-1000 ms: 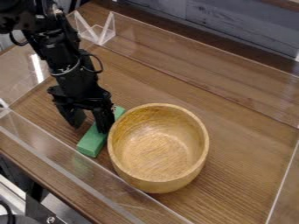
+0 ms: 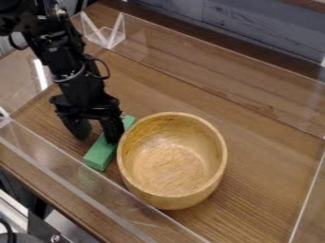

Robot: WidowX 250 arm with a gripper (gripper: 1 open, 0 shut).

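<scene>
My black gripper point(image 2: 91, 121) is low over the table at the left, open, its fingers around the upper part of a green block point(image 2: 101, 155). Whether the fingers touch the block cannot be told. The block lies on the wooden table against the left side of a pale yellow bowl point(image 2: 173, 178).
The wooden table point(image 2: 229, 76) is clear to the back and right. A clear V-shaped plastic piece point(image 2: 105, 28) stands at the back left. A clear strip runs along the near left edge.
My gripper has shifted very slightly; the block and bowl look unchanged.
</scene>
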